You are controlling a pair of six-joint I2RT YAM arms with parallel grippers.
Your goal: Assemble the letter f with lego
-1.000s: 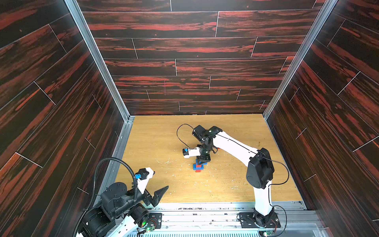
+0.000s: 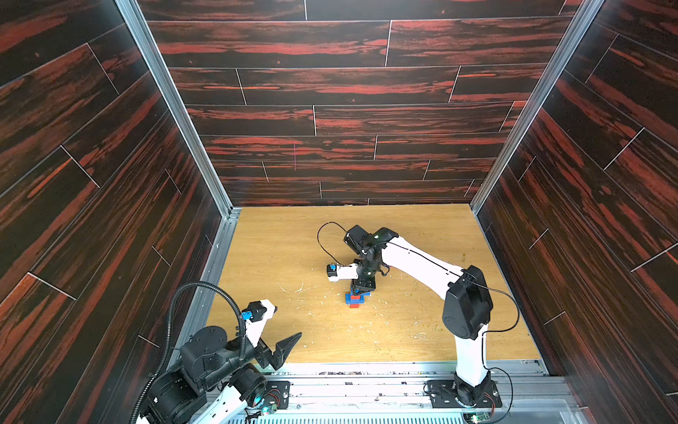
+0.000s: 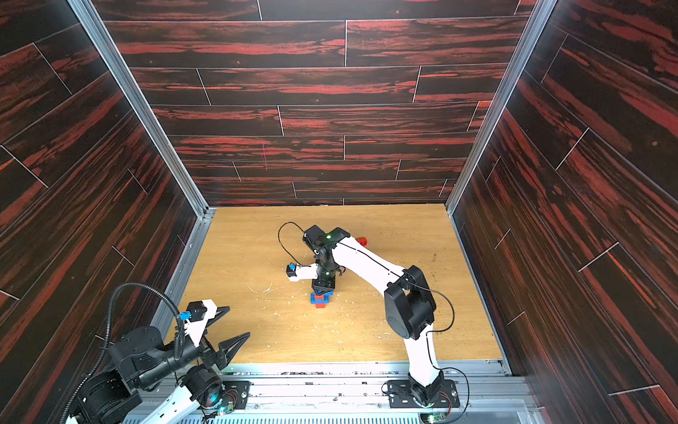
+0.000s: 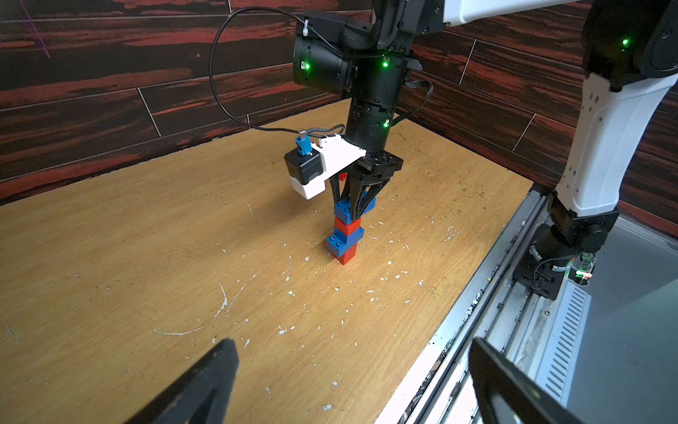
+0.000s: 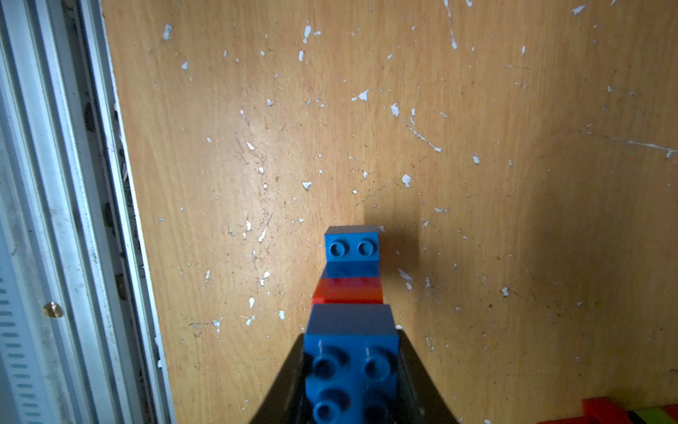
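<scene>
A small tower of alternating blue and red bricks stands upright on the table. From the table up, the left wrist view shows a red brick (image 4: 345, 257), a wider blue brick (image 4: 337, 244), another red brick (image 4: 347, 226) and a blue brick (image 4: 343, 212) on top. My right gripper points down and is shut on that top blue brick, whose studs show between its fingers. Whether the top brick is fully pressed down cannot be told. My left gripper (image 3: 238, 321) hangs open and empty at the front left, away from the tower.
Behind the right arm lies a red piece (image 3: 361, 241); in the right wrist view more red pieces (image 5: 601, 411) and a green one (image 5: 649, 415) show at the lower right corner. The table's left side is clear apart from scratches and white flecks.
The right arm's elbow has shifted very slightly to the right. Its gripper and the tower look almost unmoved, and the left arm is still.
</scene>
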